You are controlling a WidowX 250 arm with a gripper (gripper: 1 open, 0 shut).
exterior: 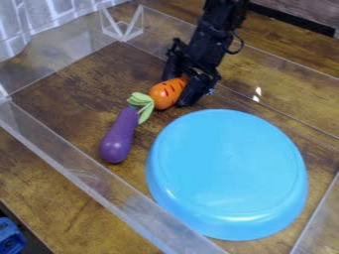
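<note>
An orange carrot toy with pale green leaves lies on the wooden floor. The black gripper is down over its upper right part, partly hiding it; whether the fingers are closed on it I cannot tell. A purple eggplant lies to the lower left of the carrot. A large blue upturned bowl or lid fills the lower right.
Clear plastic walls border the workspace. A blue object sits outside at the bottom left corner. The bare wood left of the carrot is clear.
</note>
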